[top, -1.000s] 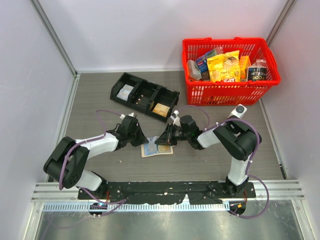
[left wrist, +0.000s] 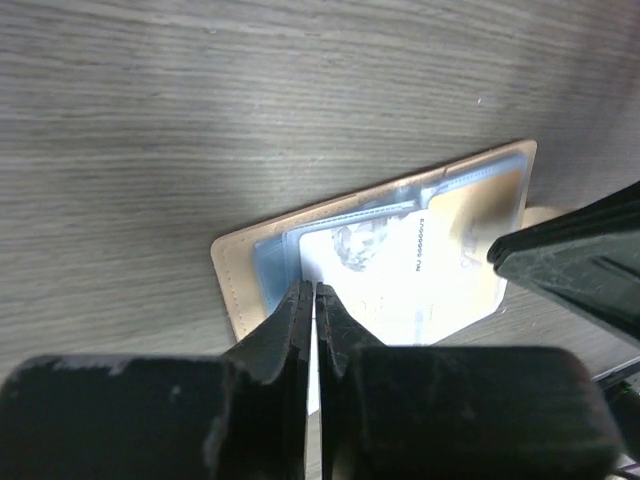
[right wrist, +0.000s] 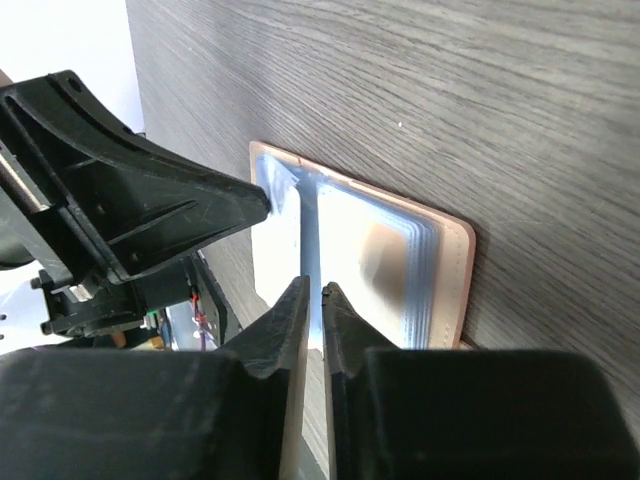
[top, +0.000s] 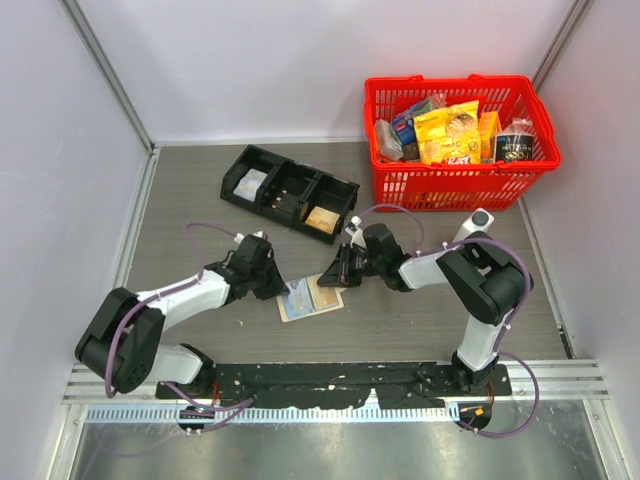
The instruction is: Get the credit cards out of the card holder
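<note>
The open card holder (top: 302, 305) lies flat on the table between my grippers, with pale and white cards (left wrist: 380, 280) in its clear blue sleeves. My left gripper (top: 281, 291) is over its left end; in the left wrist view its fingertips (left wrist: 300, 300) sit close together on or just above the cards, whether gripping I cannot tell. My right gripper (top: 335, 277) is over the right half; in the right wrist view its fingertips (right wrist: 335, 300) are close together at a white card (right wrist: 365, 260), with no clear sign of anything held.
A black divided tray (top: 290, 170) with cards in its compartments stands behind the grippers. A red basket (top: 470, 195) of snack bags is at the back right, with a white object (top: 478, 222) in front of it. The table's left side and front are mostly clear.
The left arm has moved slightly left and toward the front, and the holder has shifted slightly with it, now more angled. The right arm has moved slightly.
</note>
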